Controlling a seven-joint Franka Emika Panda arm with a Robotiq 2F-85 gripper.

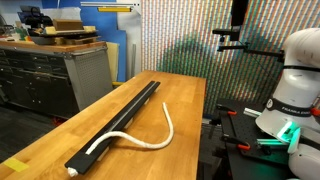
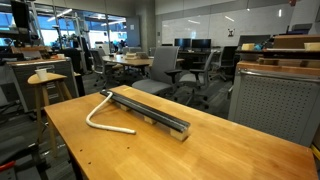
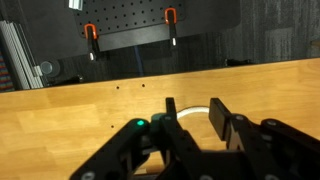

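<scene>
A white braided rope [image 1: 168,128] lies on the wooden table, curving from the near end of a long black rail [image 1: 132,103]. In exterior view 2 the rope [image 2: 93,124] bends on the tabletop, one end resting against or on the rail [image 2: 150,108]. My gripper hangs high above the table. Its fingers [image 3: 170,107] stand apart in the wrist view, and nothing held shows between them. Part of the rope appears below, beyond the gap; the gripper hides the rest. At the top edge of exterior view 1, the gripper [image 1: 239,12] is only partly visible.
The wooden table [image 2: 220,150] has wide free room right of the rail. A grey cabinet with drawers [image 1: 60,82] stands behind it. A dark perforated base plate [image 3: 130,25] borders the table in the wrist view.
</scene>
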